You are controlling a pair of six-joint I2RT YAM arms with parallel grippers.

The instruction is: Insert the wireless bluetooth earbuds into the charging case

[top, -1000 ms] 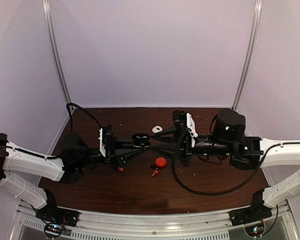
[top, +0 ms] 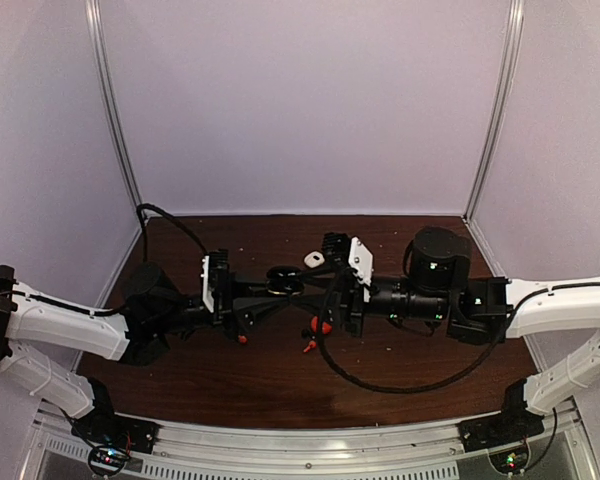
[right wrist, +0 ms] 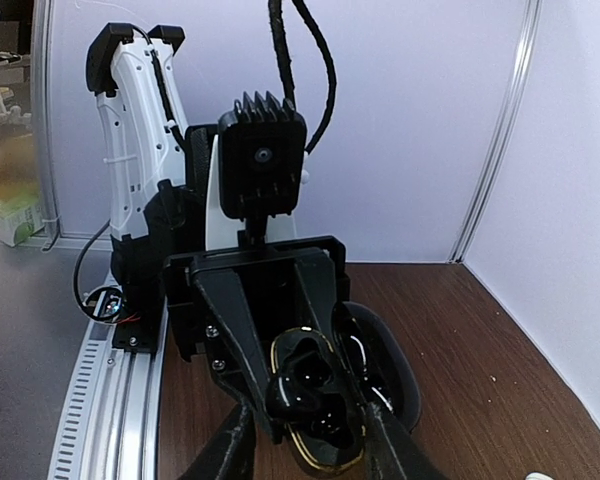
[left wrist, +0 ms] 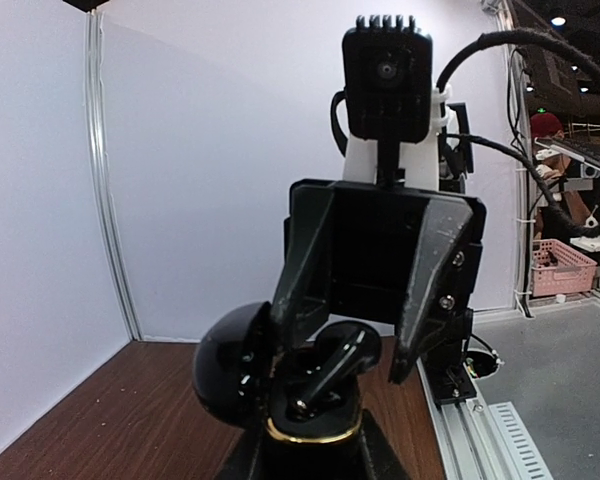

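The black charging case (left wrist: pixel 310 410) with its gold rim, lid open, is held up between the two arms; my left gripper (top: pixel 270 297) is shut on it. In the right wrist view the case's cavity (right wrist: pixel 315 400) faces the camera, with a glossy black earbud (right wrist: pixel 292 395) at it; whether it is seated I cannot tell. My right gripper (top: pixel 305 292) has come up to the case from the right, its fingers either side of it and part open; whether they touch it is unclear.
A white object (top: pixel 314 259) and red items (top: pixel 320 325) lie on the brown table (top: pixel 200 380) behind and below the grippers. The table's front is clear. Walls surround the back and sides.
My right gripper has moved left, up to the case, partly covering a red item in the top view. The left arm and case have hardly moved.
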